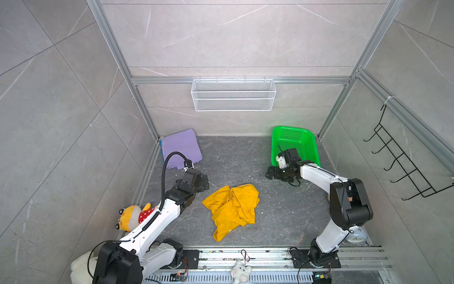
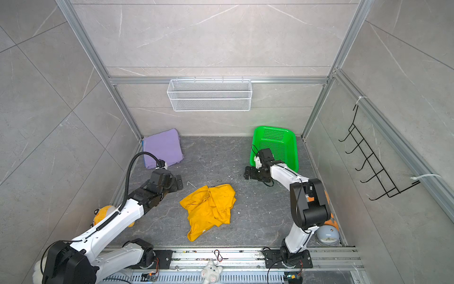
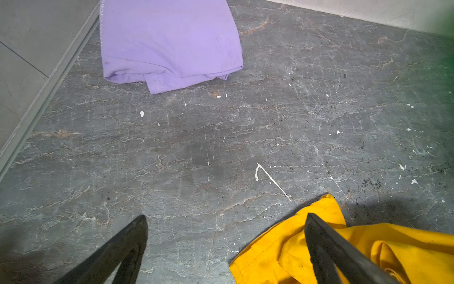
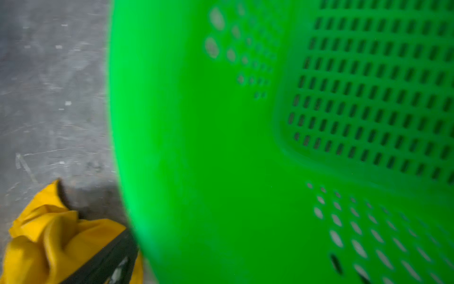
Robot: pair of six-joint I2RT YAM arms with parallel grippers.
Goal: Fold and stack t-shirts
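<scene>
A crumpled yellow-orange shirt (image 1: 232,208) lies on the grey floor between the arms. At the back left is a folded purple shirt (image 3: 172,42); in the top left view a blue edge (image 1: 162,150) peeks out beneath it. My left gripper is open and empty above the floor, at the yellow shirt's left corner, its right finger (image 3: 321,246) overlapping the cloth in view. My right gripper (image 1: 271,172) is open at the near left corner of the green basket (image 1: 309,142). Only one right finger (image 4: 106,260) shows clearly in its wrist view.
The basket's visible perforated bottom (image 4: 368,99) is bare. A white wire shelf (image 1: 233,94) hangs on the back wall and a black hook rack (image 1: 402,156) on the right. Bare floor lies between the purple shirt and the basket.
</scene>
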